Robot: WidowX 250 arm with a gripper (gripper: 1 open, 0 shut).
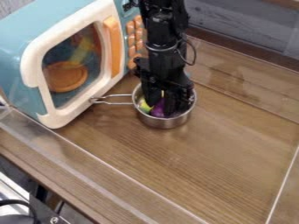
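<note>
A metal pot (163,122) with a handle sits on the wooden counter beside the toy microwave. My black gripper (163,94) reaches down into it. Inside the pot are a yellow piece (143,105) and a purple one (158,110), both partly hidden behind the gripper. Whether the fingers hold anything is not visible.
The blue toy microwave (47,35) stands at the left, its window showing an orange plate. The counter (222,166) is clear to the right and front. A grey wall runs along the back.
</note>
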